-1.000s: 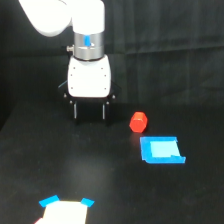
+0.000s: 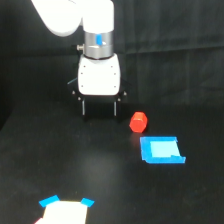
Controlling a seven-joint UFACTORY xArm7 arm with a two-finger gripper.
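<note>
My gripper [image 2: 100, 110] hangs at the upper middle of the camera view, below the white hand. Its two dark fingers stand well apart, open, with nothing visible between them. A small red object [image 2: 138, 122] with an angular outline sits on the dark table, just right of the gripper in the picture. Further right and nearer the camera, blue tape [image 2: 146, 149] frames a pale square [image 2: 165, 149]. How high the fingertips are over the table is hard to tell.
At the bottom left edge lies a pale, cream-coloured item [image 2: 65, 213] with blue tape [image 2: 88, 202] at its corners, partly cut off by the frame. The dark table [image 2: 100, 165] is bare in the middle. Dark curtains hang behind.
The arm and open gripper have shifted right and slightly up in the picture, closer to the red object. The red object and the taped square have not moved.
</note>
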